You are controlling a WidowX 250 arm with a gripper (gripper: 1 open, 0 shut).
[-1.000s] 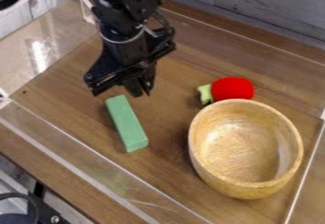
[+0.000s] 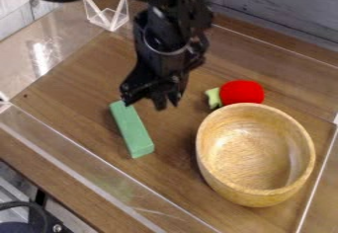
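Note:
My black gripper (image 2: pixel 156 91) hangs over the middle of the wooden surface, just behind and above a green rectangular block (image 2: pixel 132 128). Its fingers point down and are seen nearly edge-on, so their opening is unclear. The block lies flat. To the right sit a red rounded object with a green tip (image 2: pixel 242 94), like a toy vegetable, and a wooden bowl (image 2: pixel 255 183) that looks empty.
A clear wire or plastic holder (image 2: pixel 109 10) stands at the back left. Raised walls edge the wooden surface (image 2: pixel 66 99). The left and back middle of the surface are free.
The gripper has moved to the right, and its fingers are now about as far apart in view as about a second ago. The block, red object and bowl are unmoved.

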